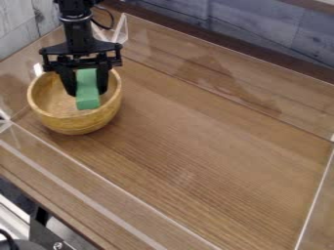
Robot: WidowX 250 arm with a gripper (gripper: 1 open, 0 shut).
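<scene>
A tan round bowl (76,120) sits at the left of the wooden table. Over it, a green object (88,91) stands upright, held in my black gripper (86,74), which is shut on it from above. The object's lower end is inside the bowl; whether it touches the bottom cannot be told.
The wooden table (216,146) is clear across the middle and right. A pale wall or edge borders it at the upper left, close beside the bowl, and dark floor shows at the lower left.
</scene>
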